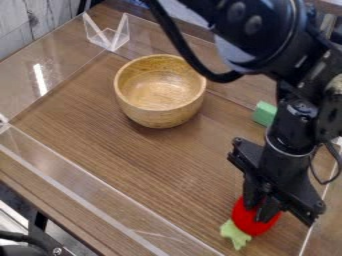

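My black gripper [259, 188] is low at the lower right of the camera view, shut on a red round object [254, 218] with a pale green tip [234, 234] pointing down-left. The gripper covers much of the red object, which is at or just above the wooden table [120, 180].
A wooden bowl [158, 92] sits at the upper middle. A green block [266, 115] lies at the right behind the arm. A clear angular object [107, 30] is at the far upper left. The left and middle of the table are mostly clear.
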